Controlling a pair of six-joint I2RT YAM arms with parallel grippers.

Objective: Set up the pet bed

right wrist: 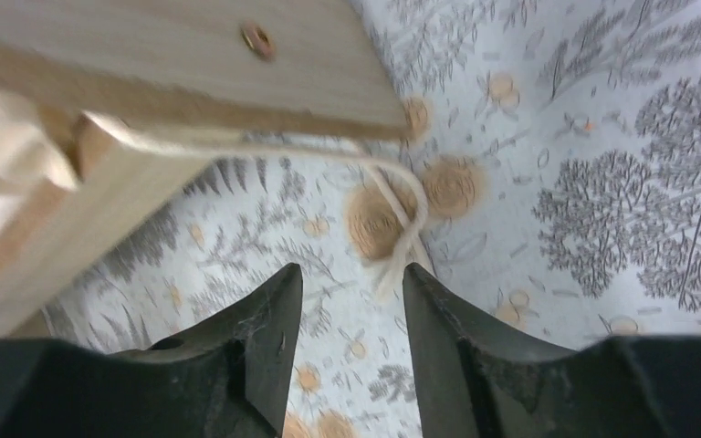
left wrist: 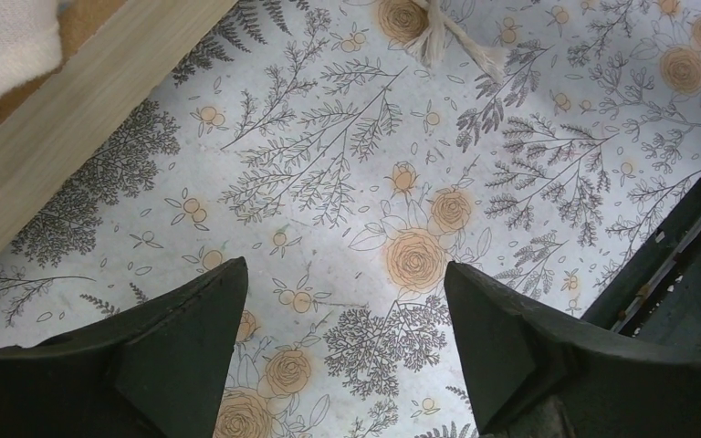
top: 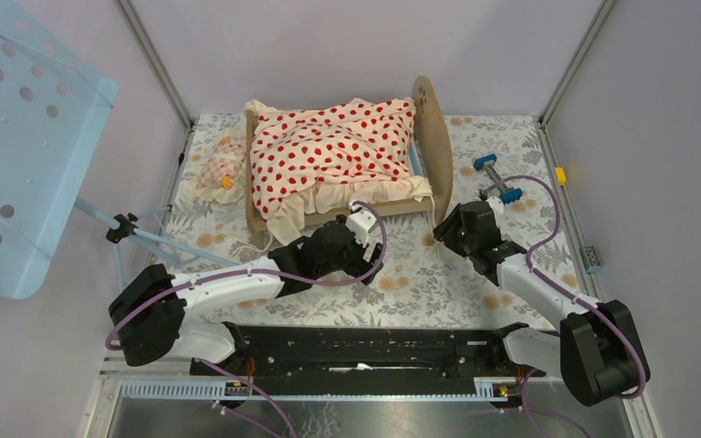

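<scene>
A wooden pet bed [top: 434, 137] holds a cream pillow with red strawberries [top: 333, 146] and a frilled hem. White cords hang at its front corners; in the right wrist view a cord [right wrist: 411, 196] curls over the floor below the wooden end panel [right wrist: 201, 50]. My right gripper is open just short of that cord, nothing between its fingers. My left gripper stands open over bare floral floor in front of the bed rail [left wrist: 73, 119], holding nothing.
A small frilled pink item [top: 214, 164] lies left of the bed, a blue-ended metal object [top: 497, 178] to the right. A light-blue perforated frame [top: 27, 155] stands at far left. Front-centre floor is mostly clear.
</scene>
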